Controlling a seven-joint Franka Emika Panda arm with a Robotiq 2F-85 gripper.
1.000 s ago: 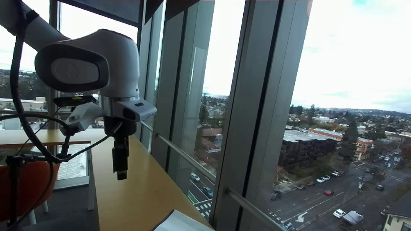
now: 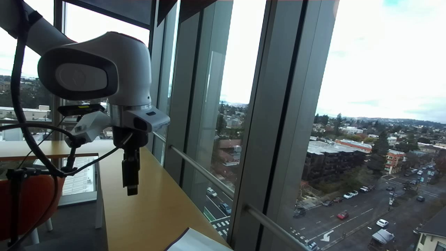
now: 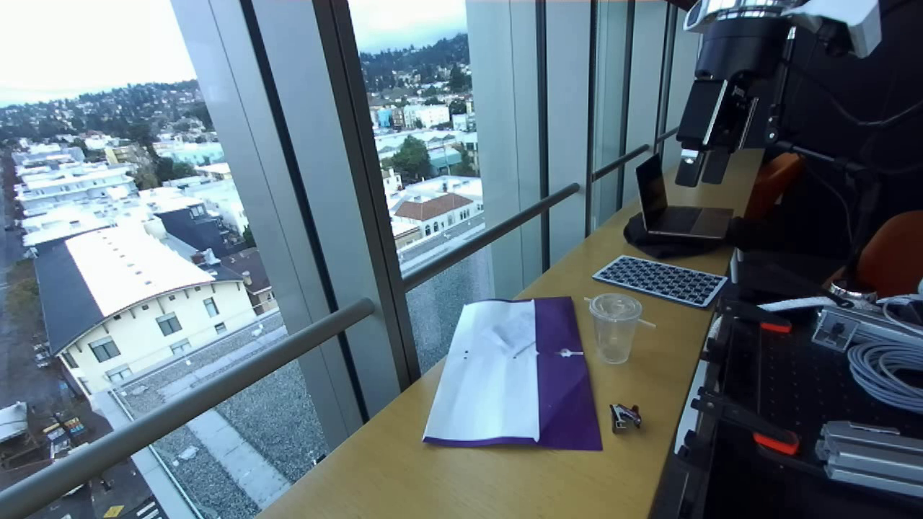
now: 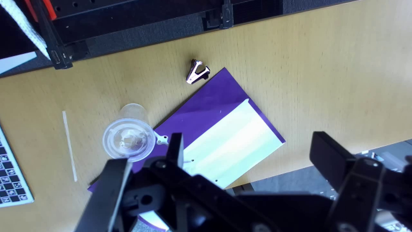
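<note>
High over the desk, my gripper stands open, with nothing between its fingers in the wrist view. It points downward in exterior view 1, well clear of the desk surface. Beneath it in the wrist view lies a purple folder [image 4: 210,102] with a white sheet [image 4: 231,145] on it; the gripper hides part of both. A clear plastic cup [image 3: 615,333] with a lid stands upright beside the folder. Near the folder's corner rests a small staple remover [image 4: 198,72]. A thin white straw [image 4: 69,147] lies on the desk, apart from the cup.
A white calibration board with black squares [image 3: 662,280] lies beyond the cup, with an open laptop [image 3: 688,220] behind it. Windows and a metal rail [image 3: 493,241] border one side of the desk. Black equipment with clamps [image 3: 757,419] lines the other. Bare desk [image 4: 340,73] shows right of the folder.
The arm and gripper hold the same pose in exterior view 1. Only cars on the street outside have shifted.
</note>
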